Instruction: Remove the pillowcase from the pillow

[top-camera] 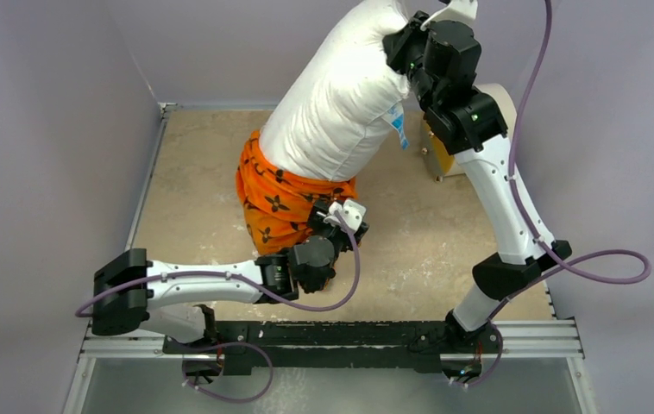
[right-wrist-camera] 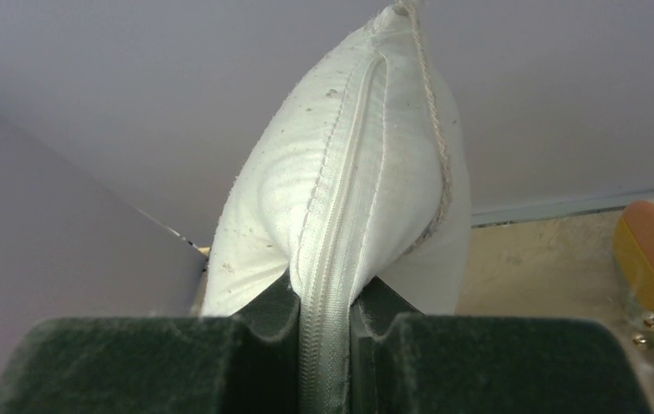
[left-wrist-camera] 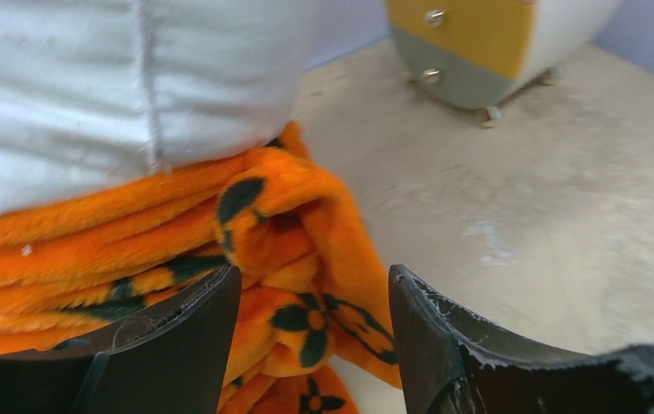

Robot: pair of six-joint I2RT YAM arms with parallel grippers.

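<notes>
The white pillow (top-camera: 334, 95) hangs tilted, its upper end in my right gripper (top-camera: 399, 53). In the right wrist view the fingers pinch the pillow's zipped edge (right-wrist-camera: 328, 250). Around the lower end sits the orange pillowcase (top-camera: 279, 197) with dark flowers, bunched in folds below the bare white part. My left gripper (top-camera: 341, 216) is at the case's right side. In the left wrist view its fingers (left-wrist-camera: 190, 315) stand wide apart, with a hanging fold of the pillowcase (left-wrist-camera: 323, 250) in front of and between them, not gripped.
A rounded yellow and white box (top-camera: 444, 155) with metal studs stands at the back right. The tan table (top-camera: 418, 259) is bare to the right and at the far left. A blue and white tag (top-camera: 399, 125) hangs from the pillow.
</notes>
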